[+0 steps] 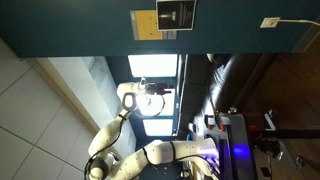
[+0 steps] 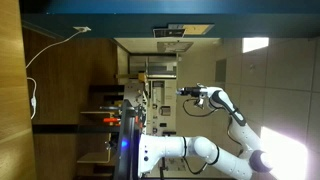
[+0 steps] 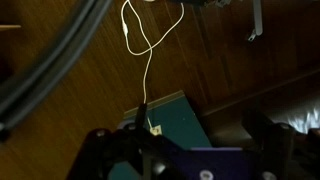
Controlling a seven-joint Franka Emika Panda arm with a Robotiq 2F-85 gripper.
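Observation:
In the wrist view my gripper shows at the bottom edge, its two dark fingers far apart with nothing between them. Exterior view 1, which is turned on its side, has the gripper held out in the air at the end of the white arm, in front of a bright window. From the other side, in exterior view 2, the gripper is again up in the air, well away from the table. No object is near its fingers in any view.
A white cable runs over the wooden floor to a teal wall in the wrist view. A brown leather sofa stands beyond the dark table. Small items on the table are hard to make out.

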